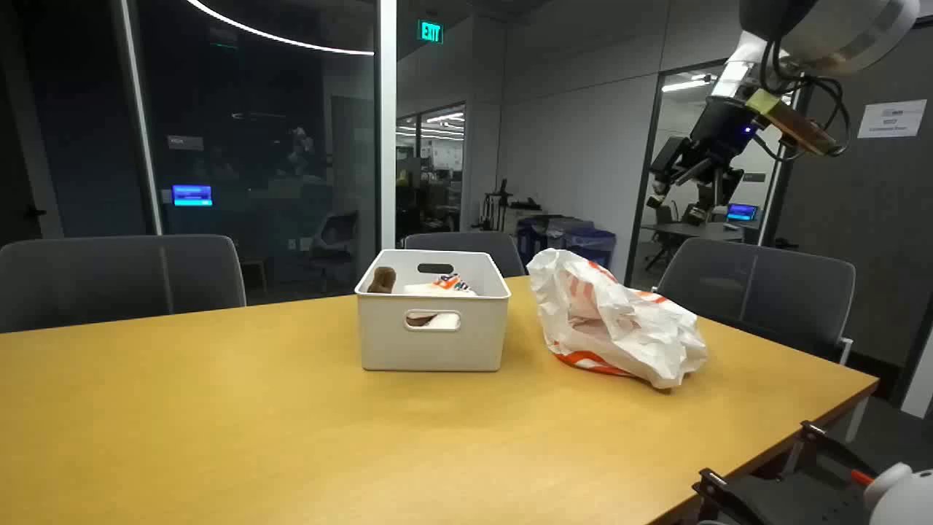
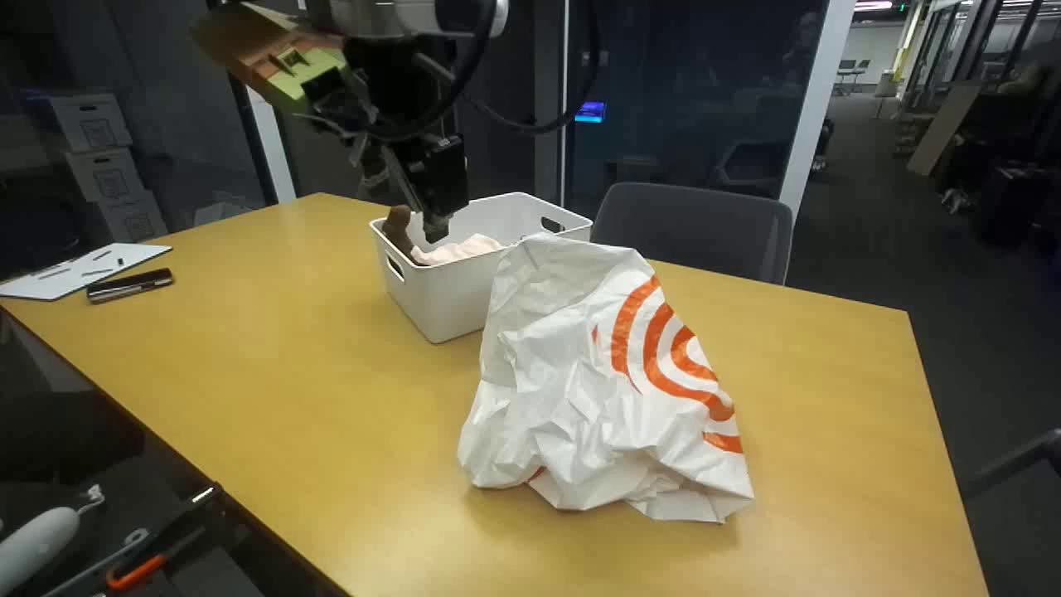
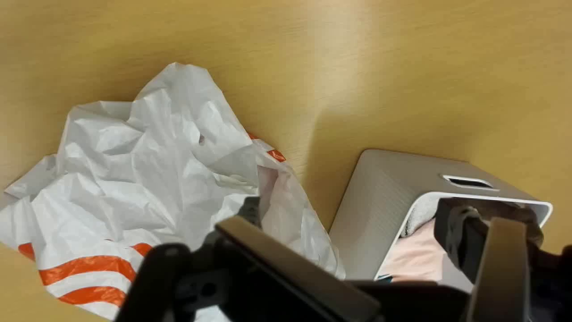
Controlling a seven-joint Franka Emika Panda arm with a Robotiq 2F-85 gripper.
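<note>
My gripper hangs well above the table, its fingers open and empty. Seen from above in the wrist view, its two fingers spread over the crumpled white plastic bag on one side and the bin on the other. The bag, printed with orange rings, slumps on the table with its mouth toward the bin, as exterior view 1 shows. Beside it stands the white bin, upright. Inside the bin lie a pale pink cloth, a brown item and a white piece with orange print.
At the table's far left lie a whiteboard sheet and a dark case. Chairs line the table's far edge. Much of the wooden table is bare left of the bin.
</note>
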